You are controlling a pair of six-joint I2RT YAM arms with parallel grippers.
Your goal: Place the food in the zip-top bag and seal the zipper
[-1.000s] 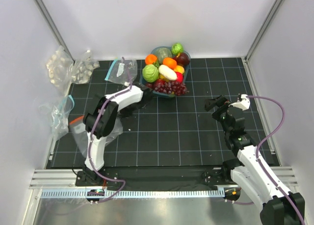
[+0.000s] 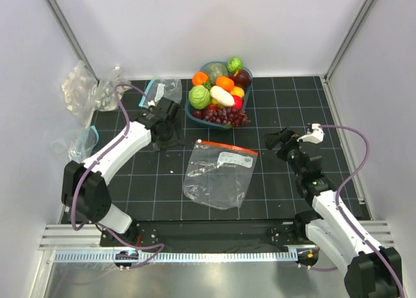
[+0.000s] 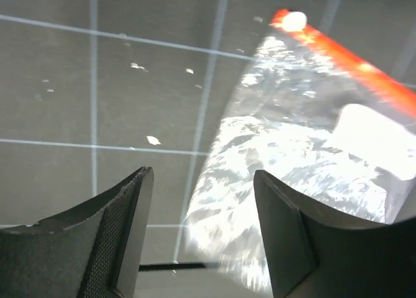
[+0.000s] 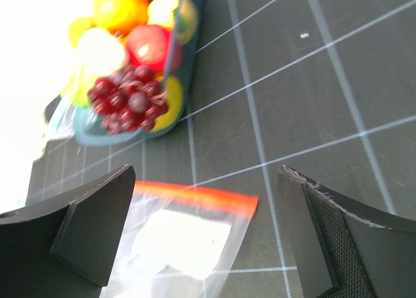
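Note:
A clear zip top bag (image 2: pixel 218 181) with an orange zipper strip and a white label lies flat and empty-looking at the middle of the mat. My left gripper (image 2: pixel 169 144) is left of the bag's zipper corner, its fingers parted with nothing between them; its fingers (image 3: pixel 296 246) frame mat and bag edge in the left wrist view. Right of the bag, my right gripper (image 2: pixel 270 140) stands open and empty, clear of the plastic. The food, fruit and vegetables such as cabbage (image 2: pixel 199 97), grapes (image 2: pixel 227 116) and an orange (image 2: pixel 225 83), fills a blue basket (image 2: pixel 190 112) behind the bag.
Another clear bag with a blue zipper (image 2: pixel 170 90) lies beside the basket. Filled bags (image 2: pixel 110 91) and a loose blue-edged bag (image 2: pixel 79 148) line the left wall. The mat right of the basket is bare.
The orange-zipper bag has shifted from the left side to the middle of the mat. My left gripper has moved away from the basket, left and slightly forward. The right arm has moved slightly left.

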